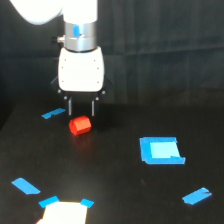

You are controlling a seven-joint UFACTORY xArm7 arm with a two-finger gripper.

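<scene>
A small red block (80,126) rests on the dark table, left of centre in the camera view. Just above and behind it hangs my gripper (82,104), pointing down from the white arm. Its two dark fingers stand wide apart with only dark background between them, so it is open. A gap shows between the fingertips and the block's top.
At the right lies a pale square (164,150) edged with blue tape. Blue tape strips mark the table, including one at the left (26,186) and one at the lower right (197,196). A whitish object (64,213) sits at the bottom edge. The table's middle is clear.
</scene>
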